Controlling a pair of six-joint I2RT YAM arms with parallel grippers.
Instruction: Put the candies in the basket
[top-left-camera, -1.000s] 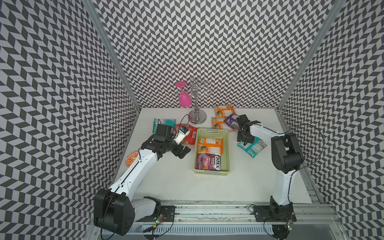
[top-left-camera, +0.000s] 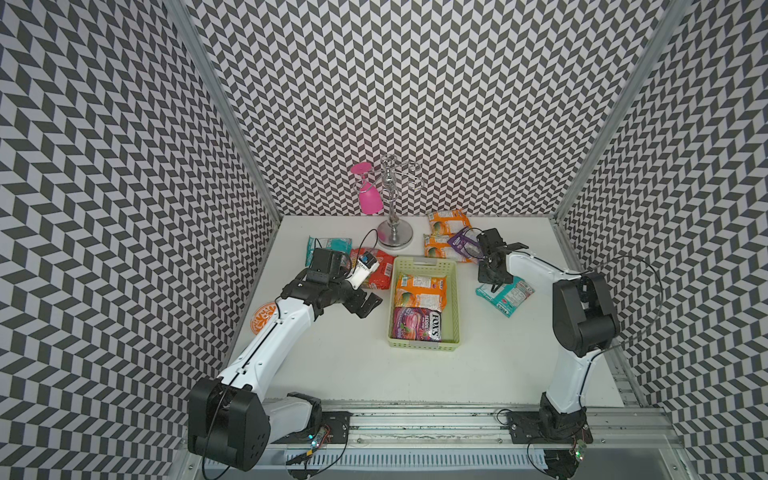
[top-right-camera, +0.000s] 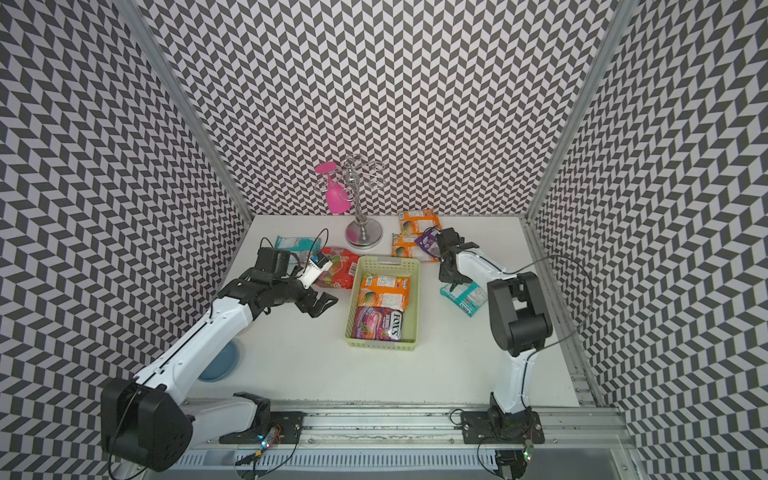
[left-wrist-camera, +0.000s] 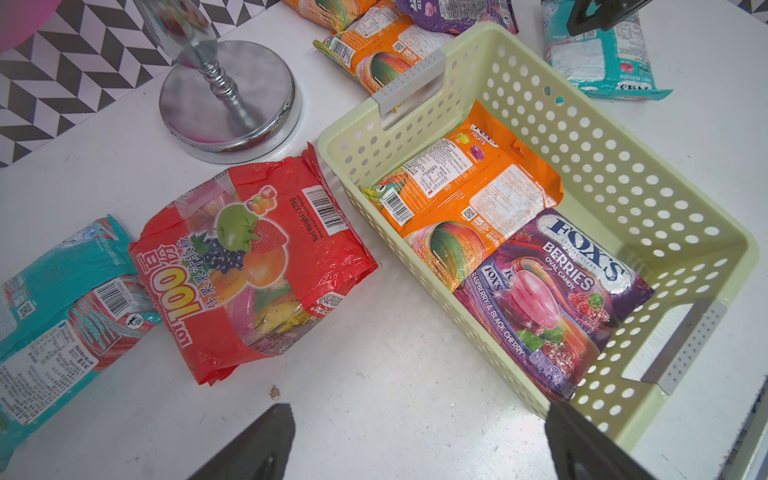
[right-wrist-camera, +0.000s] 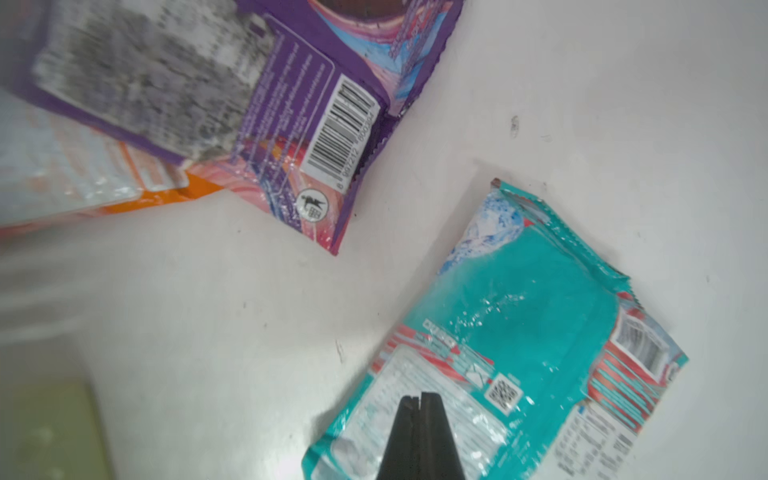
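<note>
The light green basket (top-left-camera: 452, 308) holds an orange candy bag (left-wrist-camera: 504, 192) and a purple Fox's bag (left-wrist-camera: 560, 292). To its right a teal candy bag (right-wrist-camera: 528, 320) lies flat on the table. Over that bag is my right gripper, its fingertips together with nothing between them. A purple bag (right-wrist-camera: 264, 88) on orange bags (top-left-camera: 448, 220) lies behind it. Left of the basket are a red candy bag (left-wrist-camera: 252, 260) and another teal bag (left-wrist-camera: 64, 328). My left gripper stands open, empty, above bare table.
A chrome stand (top-left-camera: 394, 232) with a pink glass (top-left-camera: 369, 198) hanging on it rises behind the basket. A blue round item (top-right-camera: 220, 361) lies at the table's left, partly under the left arm. The front middle of the table is clear.
The right gripper has shifted slightly above the teal bag, which stays on the table. Its fingers closed just now without catching hold of that teal bag. The left arm is nearly still.
</note>
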